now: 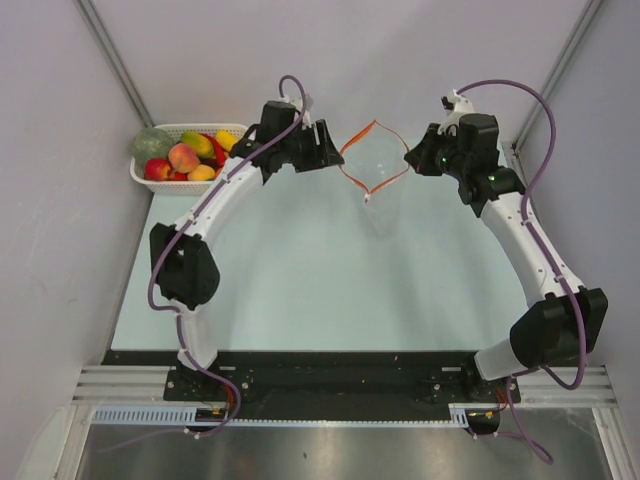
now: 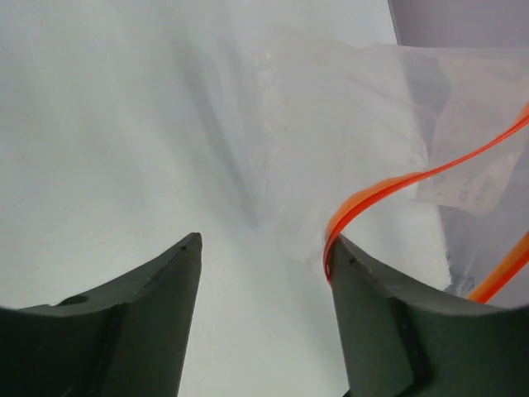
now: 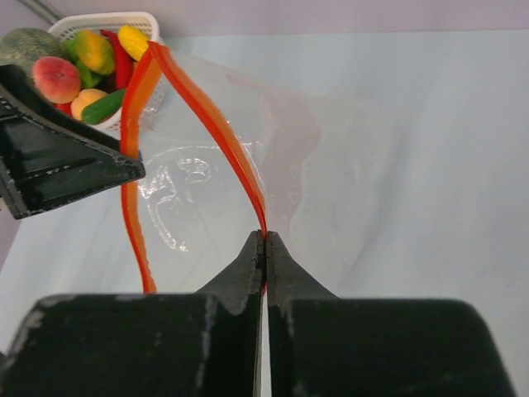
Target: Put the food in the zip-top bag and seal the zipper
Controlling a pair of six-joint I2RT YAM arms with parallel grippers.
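Note:
The clear zip top bag (image 1: 382,200) hangs upright over the table with its orange-rimmed mouth spread wide. My right gripper is shut on the bag's right rim, the orange strip (image 3: 225,136) running down into its fingertips. On the other side, my left gripper stands open, its fingers apart; the bag's orange edge (image 2: 372,194) lies against the right-hand finger, with bare space beside the left-hand one. At the back left, the food fills a white basket (image 1: 168,188): a peach (image 1: 183,157), a yellow pepper (image 1: 196,145), a green melon (image 1: 150,146) and other pieces.
The pale table (image 1: 290,280) is clear in front of the bag and between the arms. Walls (image 1: 50,200) border it on both sides and behind. Purple cables (image 1: 545,165) loop along both arms.

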